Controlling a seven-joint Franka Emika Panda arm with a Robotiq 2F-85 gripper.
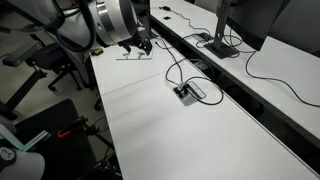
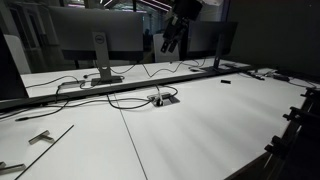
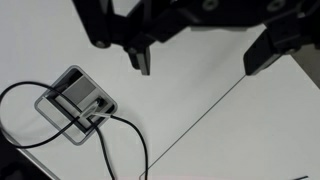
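Note:
My gripper is open in the wrist view. Its dark fingers stand wide apart with only bare white tabletop and a thin seam line visible between them. In exterior view 2 the gripper hangs above the table, well clear of the surface. Exterior view 1 has it at the upper left, where the gripper looks small and dark. A grey socket box set in the table, with black cables plugged in, lies to the left of the fingers in the wrist view.
Black cables loop around the socket box. Monitors stand along the back. Small metal pieces and a thin dark rod lie at the left in exterior view 2. A small black item rests farther right. Much white tabletop is bare.

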